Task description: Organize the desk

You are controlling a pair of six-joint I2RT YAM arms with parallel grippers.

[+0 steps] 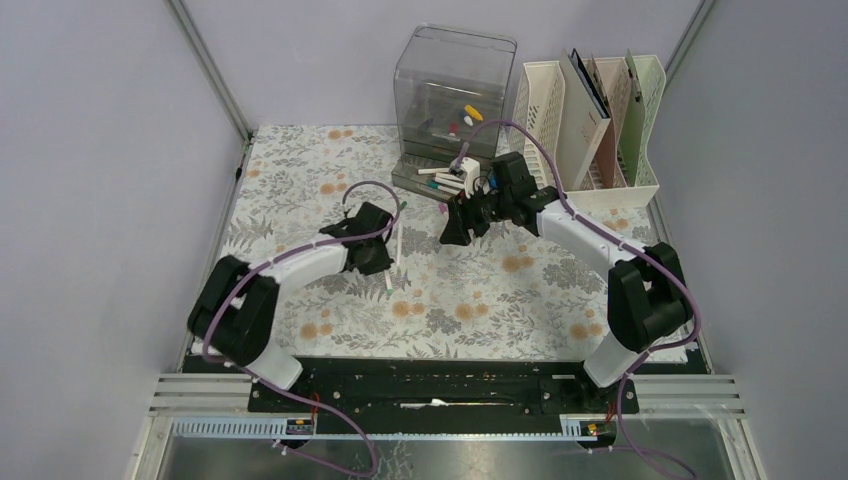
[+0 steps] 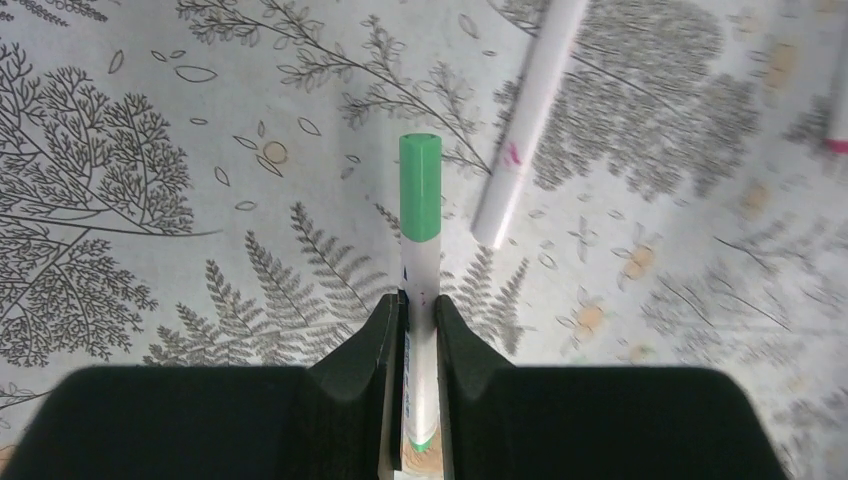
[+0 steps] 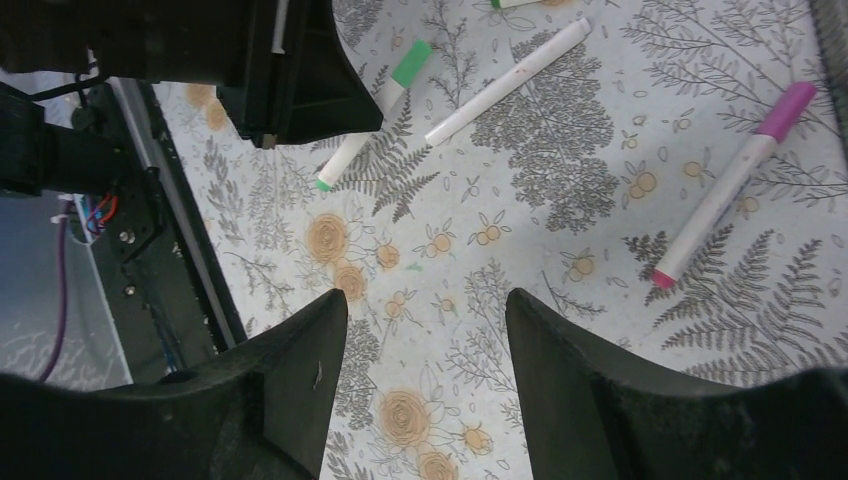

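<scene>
In the left wrist view my left gripper is shut on a green-capped white marker, also seen in the right wrist view beside my left gripper. A plain white marker lies right of it on the patterned mat. My right gripper stands open over bare mat, and a pink-capped marker lies to its right in that view. In the top view my right gripper sits right of the left one, before the clear organizer, which has more markers in its lower tray.
File holders with folders stand at the back right. The clear organizer's upper level holds several small coloured items. The left and front parts of the mat are largely clear.
</scene>
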